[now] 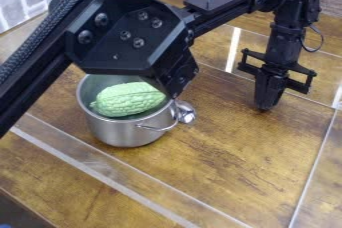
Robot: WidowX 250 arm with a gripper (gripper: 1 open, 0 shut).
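Observation:
My gripper (267, 100) is at the right, low over the wooden table (227, 167), its dark fingertips together near the tabletop and nothing visible between them. Left of it, under my arm, a steel pot (127, 132) holds a pale green corn-like object (127, 99). A small shiny metal piece (186, 113) is at the pot's right side; I cannot tell what it is. My arm hides part of the pot's top.
Light tape lines run across the table, around the area with the pot and my gripper. The table's front middle and right are clear.

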